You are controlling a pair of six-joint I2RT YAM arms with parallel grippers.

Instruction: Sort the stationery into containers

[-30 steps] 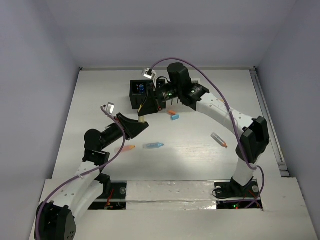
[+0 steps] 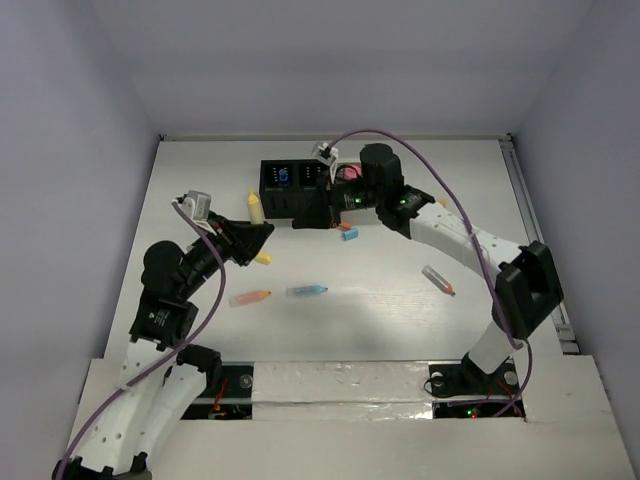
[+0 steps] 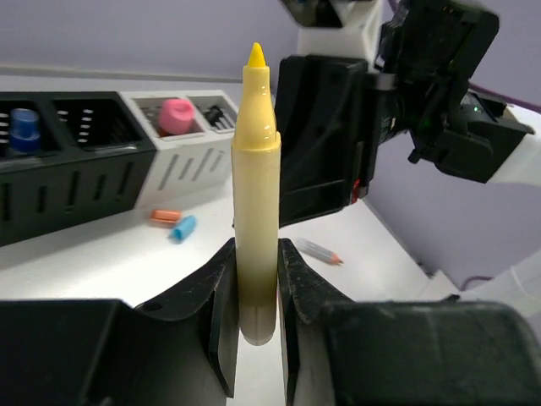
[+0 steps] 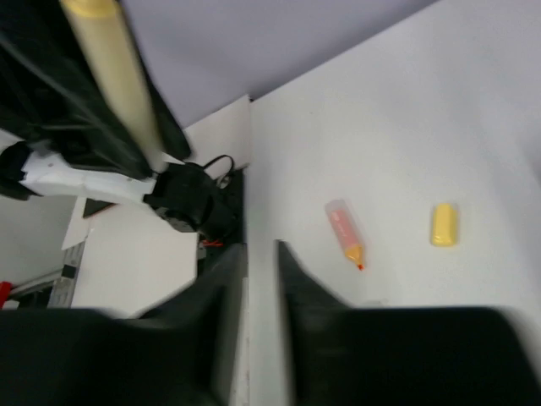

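Observation:
My left gripper is shut on an upright yellow marker (image 3: 255, 186), held left of centre above the table. My right gripper (image 2: 328, 195) is raised just in front of the containers; its fingers are blurred in its wrist view, with no object visible between them. A white container (image 3: 177, 173) holding a pink roll stands beside a black one. On the table lie a pink marker (image 2: 250, 298), a blue marker (image 2: 305, 291), a yellow piece (image 4: 444, 224), a grey-red marker (image 2: 438, 280), an orange piece (image 3: 173, 216) and a blue piece (image 2: 350, 234).
The two arms face each other across the back half of the table (image 2: 370, 330), whose front middle is mostly clear. Walls rise at the back and both sides.
My left gripper has moved left and back with the yellow marker, away from the right gripper. My right gripper has shifted to the right, leaving the yellow marker in the left.

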